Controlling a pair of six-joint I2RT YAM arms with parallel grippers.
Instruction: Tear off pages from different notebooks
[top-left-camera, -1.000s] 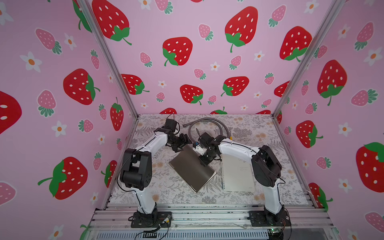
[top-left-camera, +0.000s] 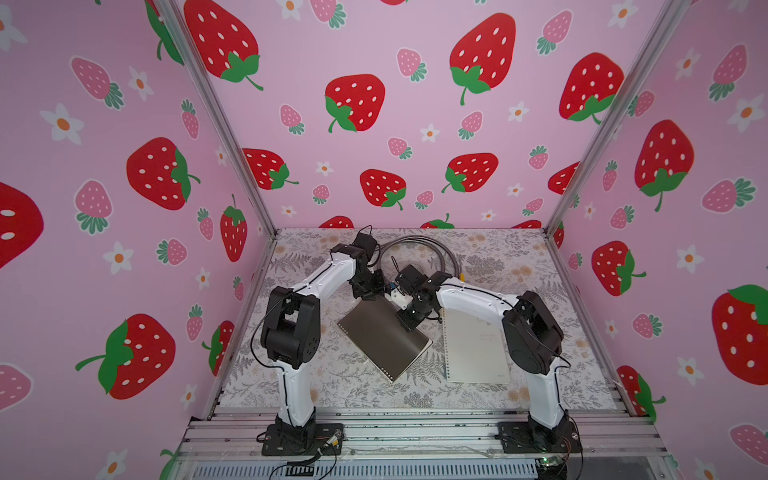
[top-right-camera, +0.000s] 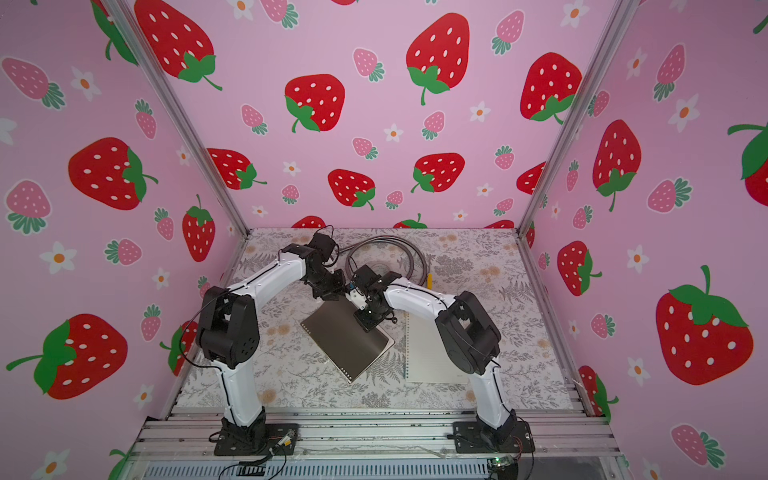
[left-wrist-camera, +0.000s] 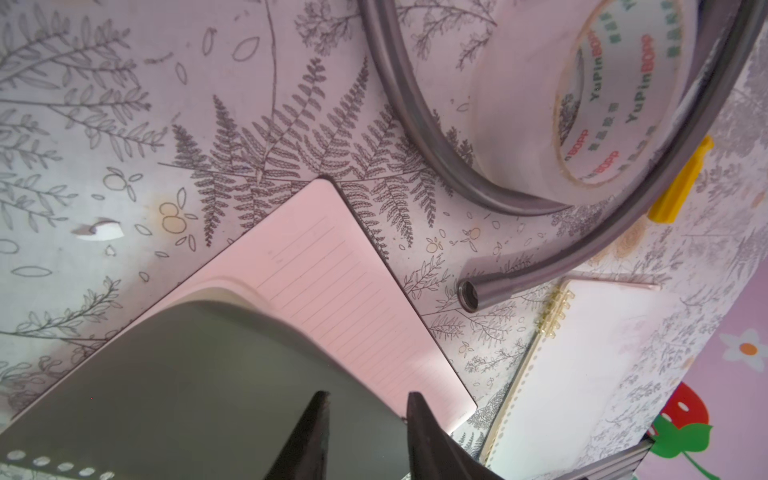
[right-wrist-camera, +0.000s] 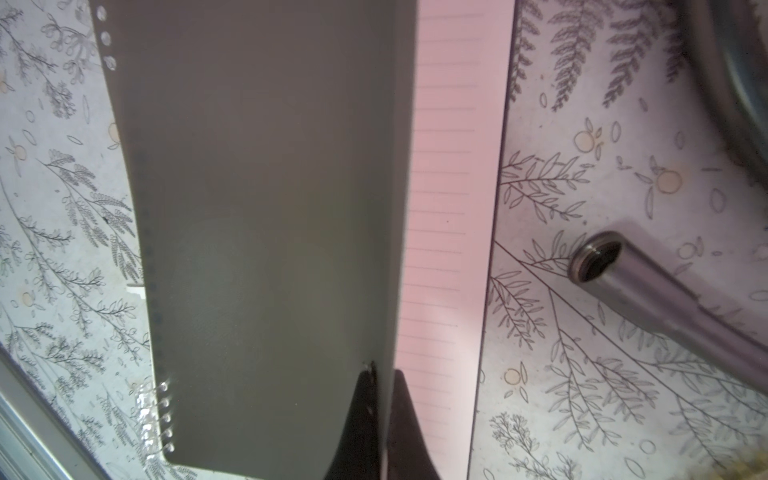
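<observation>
A dark-covered notebook (top-left-camera: 376, 344) lies at the centre, its cover partly raised and showing pale lined paper (left-wrist-camera: 336, 280) in the left wrist view. My right gripper is shut on the cover's long edge, which runs between its fingertips. My left gripper hangs above that notebook, its fingers apart over the cover's edge; whether anything is between them is unclear. A pale spiral notebook (top-left-camera: 472, 356) lies open or uncovered to the right, under my right arm.
A coiled grey hose (left-wrist-camera: 400, 88) with a tape roll (left-wrist-camera: 512, 120) inside lies behind the notebooks, a yellow object (left-wrist-camera: 680, 180) beside it. Both arms crowd the centre; the outer table edges are clear.
My left arm has moved right and raised its wrist toward the centre, closer to the right gripper. The right arm stays in place.
</observation>
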